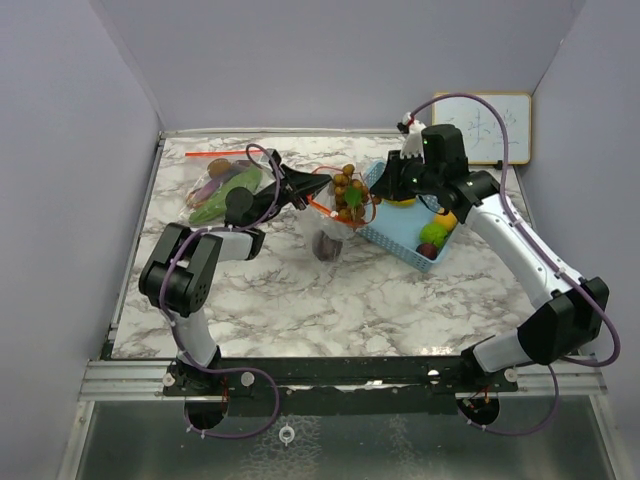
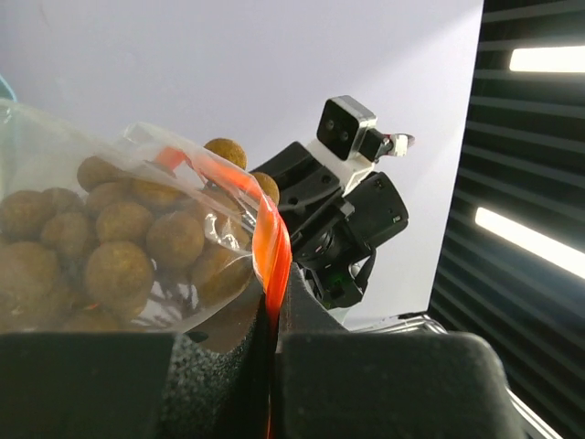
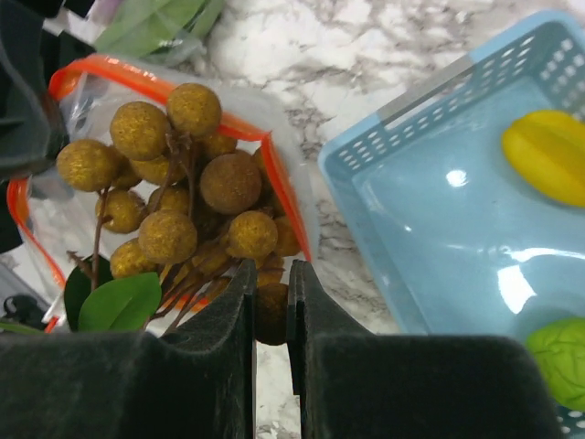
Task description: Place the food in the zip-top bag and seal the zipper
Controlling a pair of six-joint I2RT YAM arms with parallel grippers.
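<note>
The clear zip bag (image 1: 330,235) with orange zipper stands open at the centre, a cluster of round brown longans (image 3: 167,237) with stems and green leaves (image 3: 119,300) inside it. My left gripper (image 1: 318,182) is shut on the bag's rim, the orange zipper strip (image 2: 272,247) running into its fingers. My right gripper is at the bag's right side, shut on a brown longan at the edge of the cluster.
A blue basket (image 1: 410,250) to the right holds a yellow fruit (image 3: 544,155), green and dark red items. A filled bag (image 1: 225,195) lies at the left. A whiteboard (image 1: 481,127) is at the back right; the front table is clear.
</note>
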